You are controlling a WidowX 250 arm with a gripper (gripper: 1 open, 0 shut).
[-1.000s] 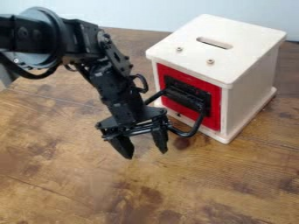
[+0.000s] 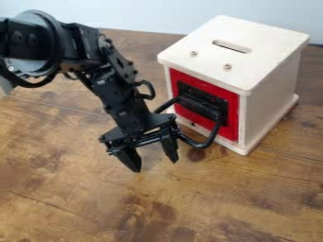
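Note:
My black gripper (image 2: 153, 156) hangs low over the wooden table, left of and in front of a pale wooden box (image 2: 265, 104). Its two fingers point down and stand apart, with nothing visible between them. The box has a slot (image 2: 232, 45) in its top and a red front panel (image 2: 190, 79) carrying a black fitting (image 2: 202, 104). A black U-shaped handle juts from that fitting toward the gripper.
The table (image 2: 240, 203) is bare in front of the box and below the arm. A pale wall runs behind the table, close behind the box.

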